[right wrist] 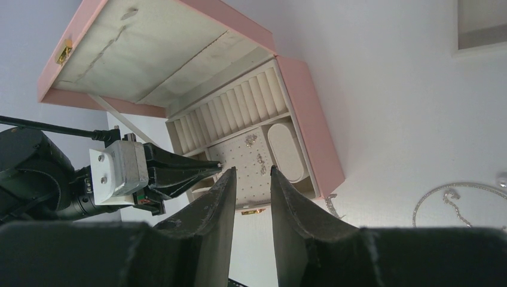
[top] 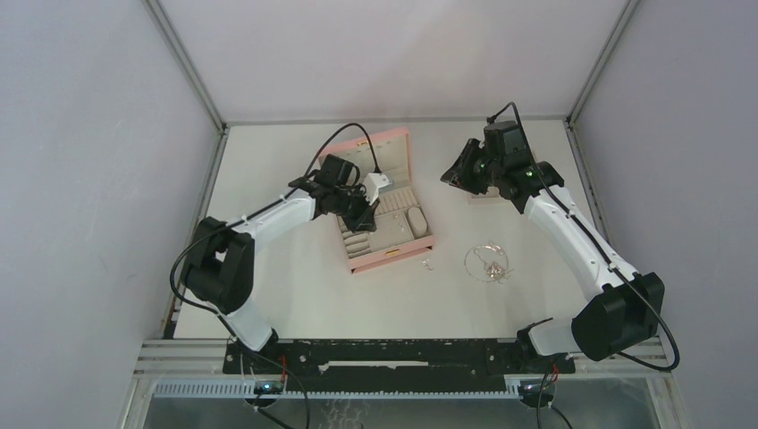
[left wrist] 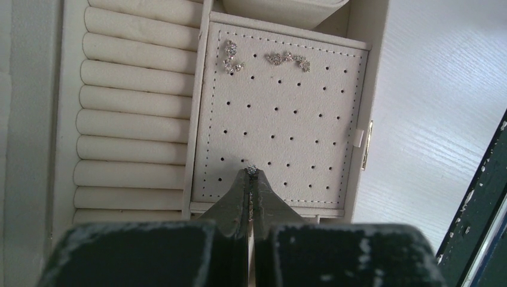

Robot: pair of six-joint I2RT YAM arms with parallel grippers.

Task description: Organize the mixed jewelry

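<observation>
The pink jewelry box (top: 393, 256) stands with its lid up. My left gripper is shut at the near-left part of its perforated panel (left wrist: 311, 128), a small sparkling earring (left wrist: 252, 169) showing at the fingertips. More of that piece glints in the seam between the fingers; the rest is hidden. Two sparkling earrings, one curved (left wrist: 230, 58) and one lying sideways (left wrist: 288, 58), are on the panel's other end. Away from the box, my right gripper hangs above the table with its fingers parted and nothing between them.
Padded ring rolls (left wrist: 137, 101) line the box beside the panel. A small piece (top: 428, 264) lies just outside the box's front. Chains and loose jewelry (top: 493, 268) rest on the table's right. A pale tray (top: 487, 198) sits partly under the right arm.
</observation>
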